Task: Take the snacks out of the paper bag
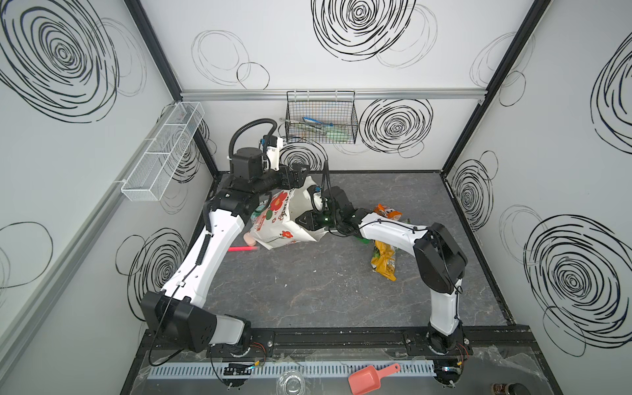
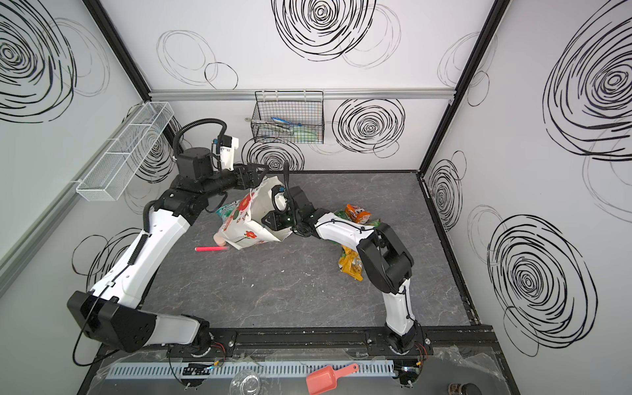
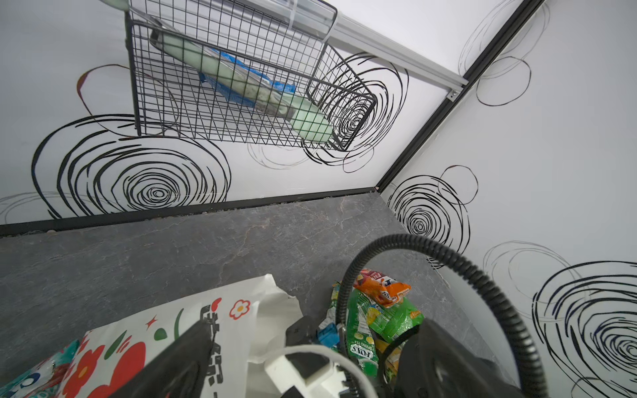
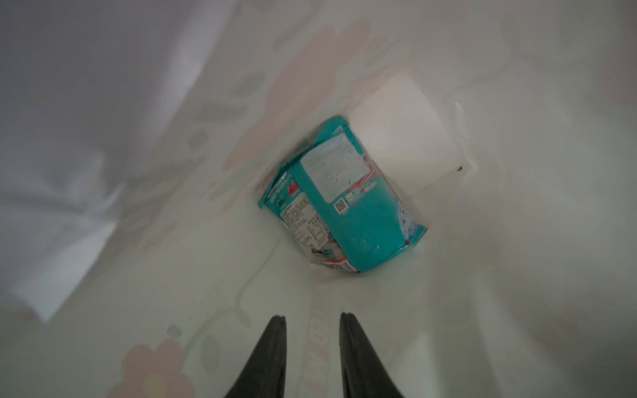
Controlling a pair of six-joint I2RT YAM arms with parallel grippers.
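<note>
The paper bag (image 1: 276, 223), white with red flowers, lies tilted on the grey table, mouth toward the right. My right gripper (image 1: 309, 220) reaches into it. Inside, in the right wrist view, a teal snack packet (image 4: 361, 219) lies ahead of the dark fingers (image 4: 267, 355), which are apart with nothing visible between them. My left gripper (image 1: 295, 172) is raised above the bag's back edge and is open. Right of the bag lie snack packets: yellow (image 2: 350, 263), orange (image 3: 379, 286) and green (image 3: 361, 338).
A wire basket (image 1: 321, 135) hangs on the back wall, a white rack (image 1: 141, 191) on the left wall. A red stick (image 2: 209, 249) lies left of the bag. The front middle of the table is clear.
</note>
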